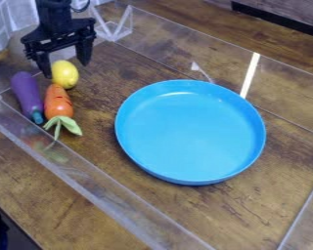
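The black gripper (59, 51) is over the upper left, its fingers spread around and just behind a yellow lemon-like object (66, 74); whether it touches it is unclear. Just below lie a purple eggplant (27, 95) and an orange carrot (58, 102) with green leaves, side by side. A large blue plate (190, 131) fills the centre right and is empty.
The wooden surface (225, 39) is clear above and right of the plate. Transparent walls run along the left and right of the work area.
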